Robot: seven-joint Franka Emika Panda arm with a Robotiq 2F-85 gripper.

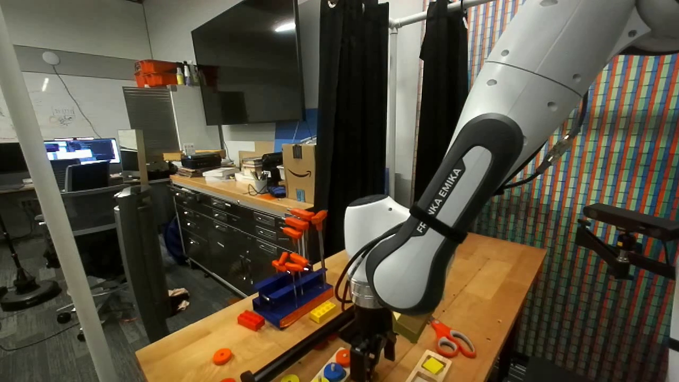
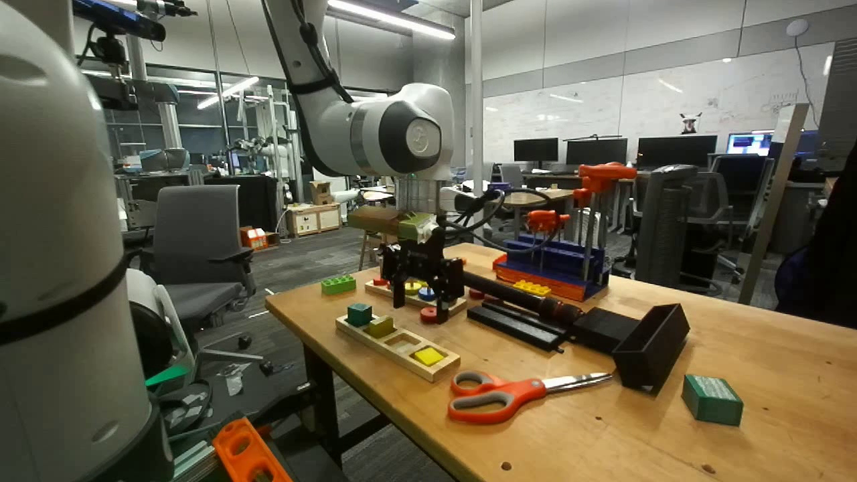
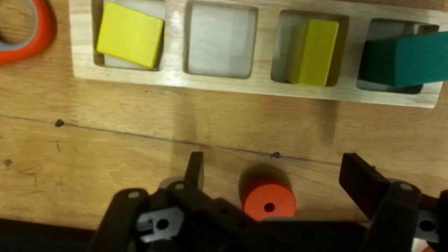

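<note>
My gripper is open and points down over the table, its fingers set wide apart with nothing held. Between and below them in the wrist view lies a small red disc (image 3: 270,202) with a centre hole. That red disc (image 2: 428,314) rests on the table by the fingers in exterior view 2. Just beyond is a wooden tray (image 3: 252,90) with square compartments. One end compartment holds a tilted yellow block (image 3: 129,35), beside an empty one. An olive-yellow block (image 3: 315,52) and a green block (image 3: 415,61) stand in the other two.
Orange-handled scissors (image 2: 498,402) lie near the tray. A peg board with blue and red rings (image 1: 334,371) is close beside the gripper in exterior view 1. A black bar (image 1: 299,349), a tool rack (image 1: 289,299) and a green box (image 2: 712,399) also occupy the table.
</note>
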